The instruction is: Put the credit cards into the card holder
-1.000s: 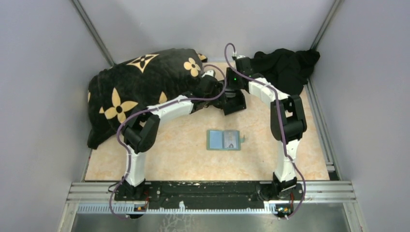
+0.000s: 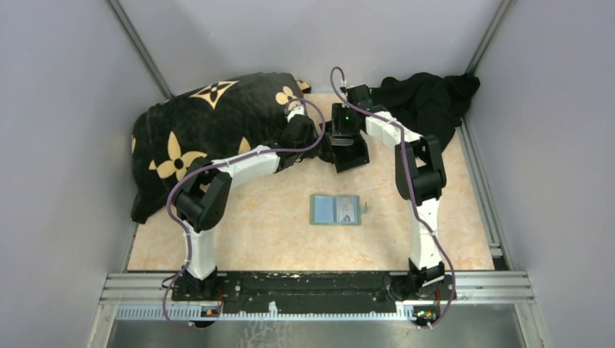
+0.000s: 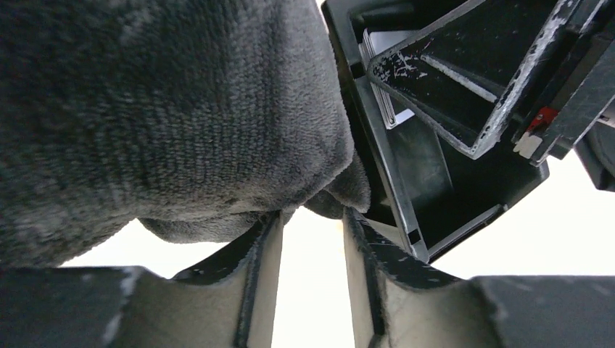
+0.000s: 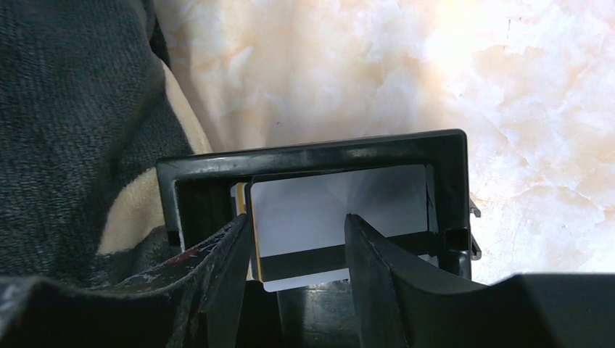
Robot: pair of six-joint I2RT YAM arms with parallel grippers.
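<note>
In the top view the card holder [image 2: 323,209] lies spread on the table, pale blue inside with a green edge and a printed figure on its right half. Behind it stands a black box [image 2: 353,157]. Pale cards [image 4: 312,210] with a dark stripe lie in that box. My right gripper is open over them, a finger toward each side of the top card. Left of the box, beside the dark cushion, my left gripper is part open with bare table and the cushion's edge showing between its fingers. Card edges [image 3: 383,94] show beyond the box wall in the left wrist view.
A dark cushion with tan flowers [image 2: 217,123] fills the back left, close by the left gripper. Black cloth [image 2: 428,101] is heaped at the back right. The table's front [image 2: 290,250] is clear around the holder.
The left gripper drew back left from the box. The right gripper shifted slightly left over the cards. The holder has stayed put.
</note>
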